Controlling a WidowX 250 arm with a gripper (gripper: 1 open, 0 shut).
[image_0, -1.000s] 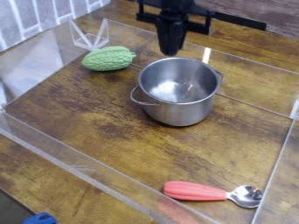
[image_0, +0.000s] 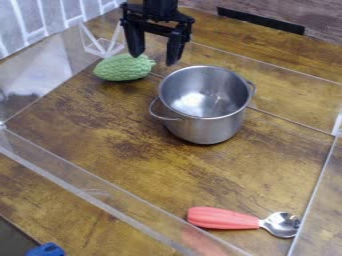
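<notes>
The black gripper (image_0: 154, 48) hangs at the top centre of the camera view, its fingers open, above and just right of a green bitter melon toy (image_0: 123, 68). A steel pot (image_0: 201, 125) with two handles stands to its lower right on the wooden table. Nothing shows between the fingers.
A spoon with a pink handle (image_0: 221, 217) lies at the front right. Clear plastic walls border the work area. A blue object (image_0: 46, 249) sits at the bottom left corner. The wooden surface (image_0: 114, 160) left of and in front of the pot is bare.
The gripper has come down and moved left from over the pot toward the bitter melon. The pot, melon and spoon look unmoved.
</notes>
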